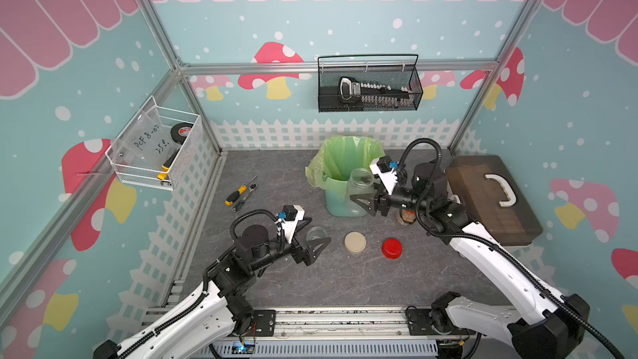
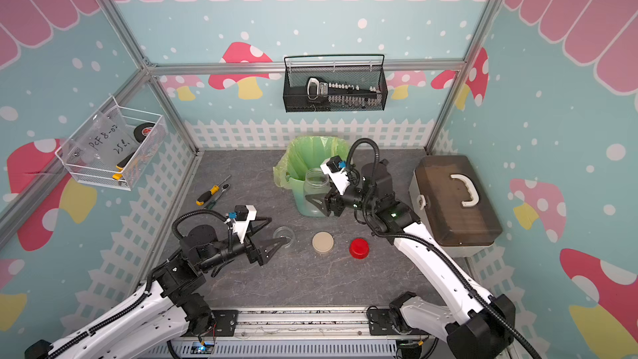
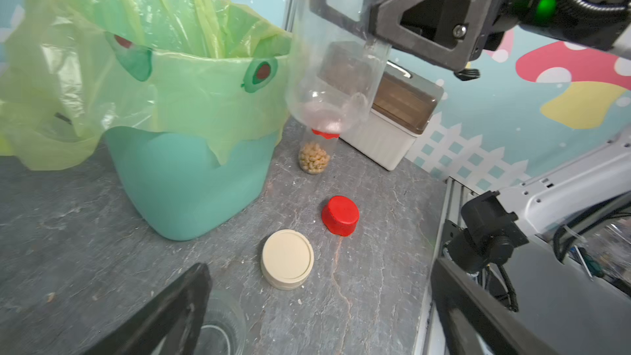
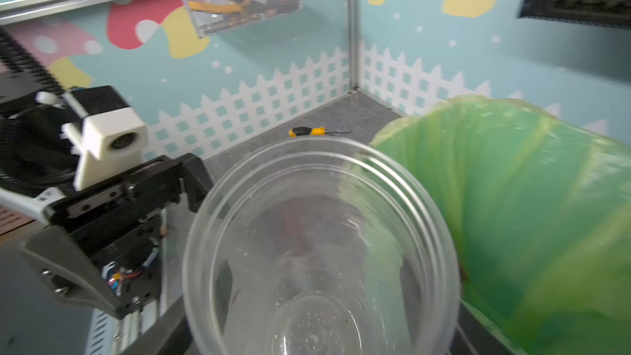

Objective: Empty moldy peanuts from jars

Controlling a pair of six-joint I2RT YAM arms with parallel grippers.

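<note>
An empty clear jar (image 3: 338, 72) is raised in my right gripper (image 1: 369, 202), which is shut on it, beside the rim of the green-lined bin (image 3: 184, 171). My left gripper (image 1: 312, 239) stands open above the table, near a clear round object (image 3: 220, 328), low in the left wrist view. A jar of peanuts with a red lid (image 3: 314, 156) stands right of the bin, partly hidden in the top views. A beige lid (image 1: 355, 242) and a red lid (image 1: 392, 247) lie in the middle front.
A storage case (image 2: 452, 206) stands at the right. Screwdrivers and tools (image 1: 236, 194) lie at the left of the table (image 1: 259, 166). Baskets (image 1: 369, 93) hang on the walls.
</note>
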